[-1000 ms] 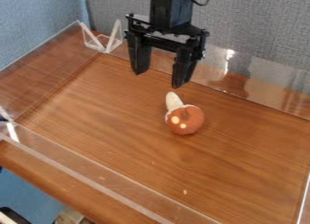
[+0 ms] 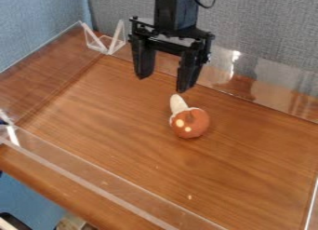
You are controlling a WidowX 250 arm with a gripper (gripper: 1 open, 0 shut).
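Note:
A black gripper (image 2: 163, 74) hangs from the top of the camera view over the wooden table (image 2: 125, 141), its two fingers wide apart with nothing between them. Below it and a little to the right, an orange-brown toy mushroom (image 2: 192, 124) with pale spots lies on the table, its white stem pointing up toward the back. The gripper is above it and apart from it.
A clear low barrier (image 2: 248, 93) runs along the back, and clear strips edge the front left and right. A white wire-like piece (image 2: 107, 40) stands at the back left. The table around the mushroom is clear.

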